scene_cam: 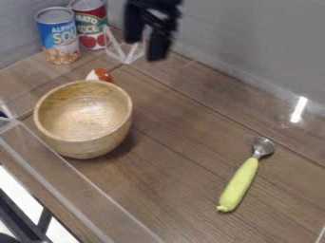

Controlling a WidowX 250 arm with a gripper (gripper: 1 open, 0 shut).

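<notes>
My black gripper (pixel 147 36) is at the top centre, motion-blurred and open, with nothing visible between its fingers. It hangs over the back of the wooden counter, right of the cans. A wooden bowl (pixel 83 133) sits at the left of the counter. Just behind it lies a small orange-and-white object (pixel 99 76). A spoon or scoop with a pale yellow-green handle (pixel 238 185) lies at the right front.
An alphabet soup can (pixel 60 36) and a red tomato can (pixel 93 27) stand in the back left corner, beside a white wire holder (pixel 121 49). The middle of the counter (pixel 172 133) is clear. A wall runs along the back.
</notes>
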